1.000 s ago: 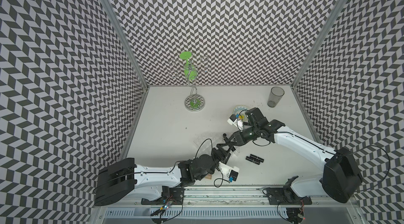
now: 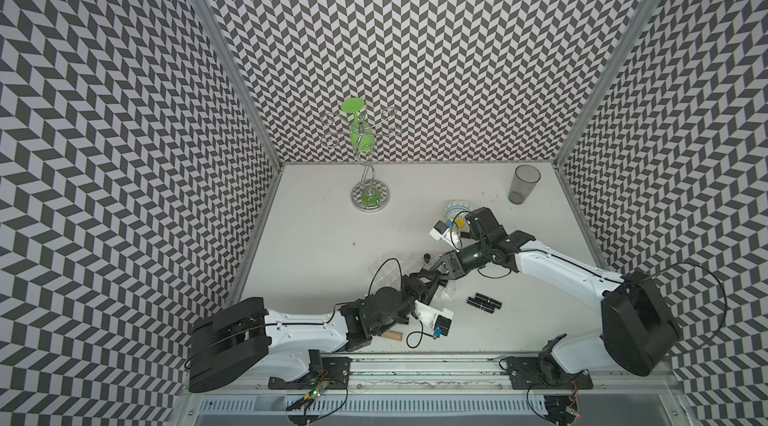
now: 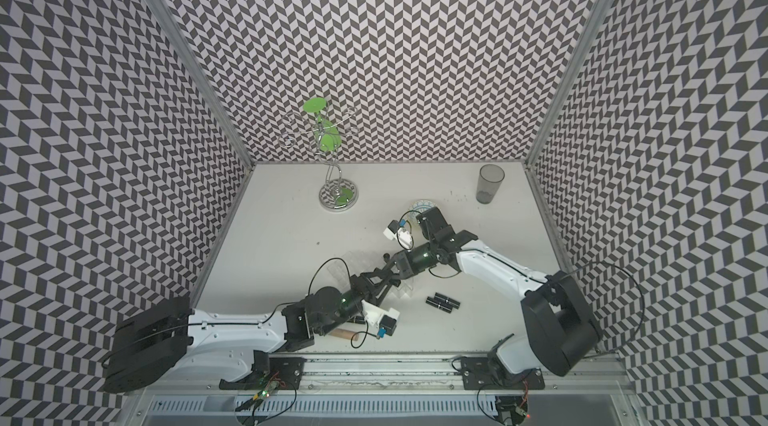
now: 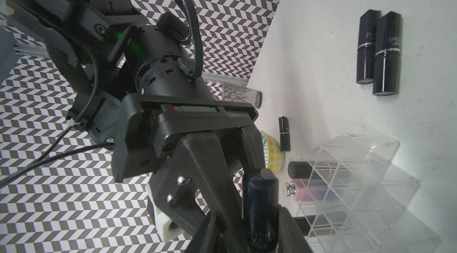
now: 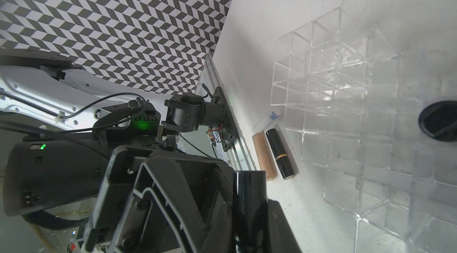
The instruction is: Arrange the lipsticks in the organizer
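Note:
A dark lipstick (image 4: pixel 260 205) rises between both hands in the wrist views; both grippers meet at it over the front of the clear organizer (image 5: pixel 328 96). My right gripper is shut on this dark tube. Around its other part, my left gripper stands partly open, its far finger close to the tube; contact is hard to tell. Several organizer slots are empty; a dark tube (image 4: pixel 304 170) and a pink one (image 4: pixel 309 190) stand in others. Two black lipsticks (image 4: pixel 386 53) lie side by side on the table.
Another black lipstick (image 4: pixel 284 134) lies near a patterned bowl (image 4: pixel 272 153). Along the front edge lie a tan tube (image 5: pixel 262 155) and a black-gold lipstick (image 5: pixel 280 153). A grey glass (image 2: pixel 524 184) and a green-and-chrome stand (image 2: pixel 370 195) are at the back.
Both arms have shifted slightly, bringing the grippers a little closer together over the organizer's front. The table objects have stayed where they were.

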